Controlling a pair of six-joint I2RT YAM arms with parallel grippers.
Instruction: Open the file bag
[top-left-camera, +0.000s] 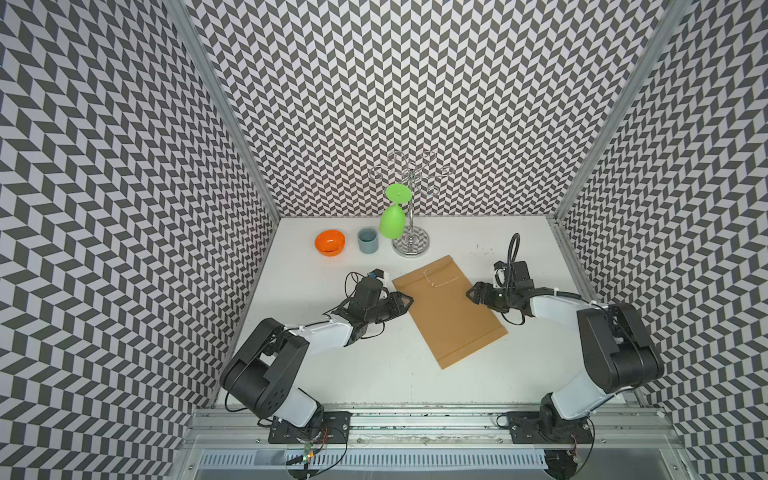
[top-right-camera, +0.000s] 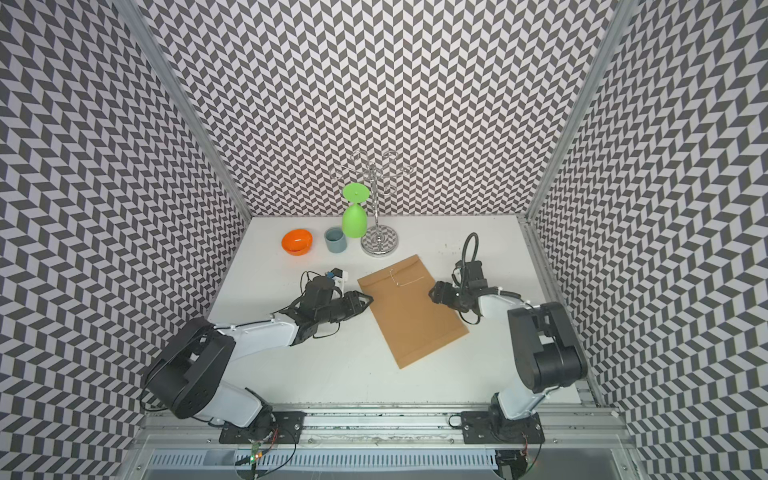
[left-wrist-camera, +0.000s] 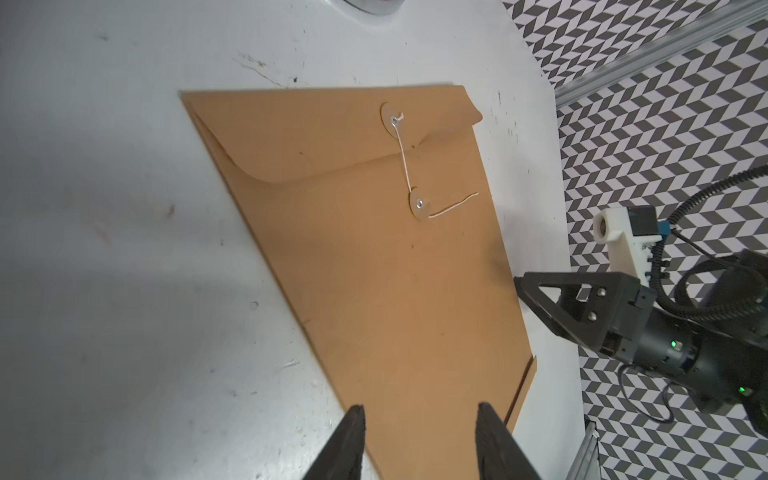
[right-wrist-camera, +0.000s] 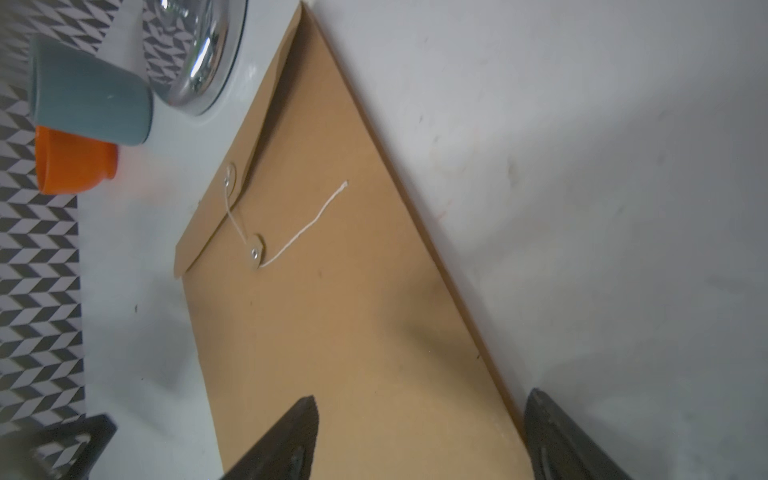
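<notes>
The brown file bag (top-left-camera: 449, 316) lies flat on the white table between the two arms, turned at an angle. Its flap (left-wrist-camera: 304, 128) is down at the far end, with a white string (left-wrist-camera: 404, 156) running between two round buttons and its loose end lying on the bag. My left gripper is at the bag's left edge, its fingers (left-wrist-camera: 346, 440) parted with nothing gripped between them. At the opposite edge is my right gripper, fingers (right-wrist-camera: 297, 432) also apart and the bag's surface visible below the gap.
At the back stand an orange bowl (top-left-camera: 329, 243), a grey-blue cup (top-left-camera: 368, 241) and a metal rack (top-left-camera: 410, 242) with a green goblet (top-left-camera: 393, 221) hanging from it. The table in front of the bag is clear.
</notes>
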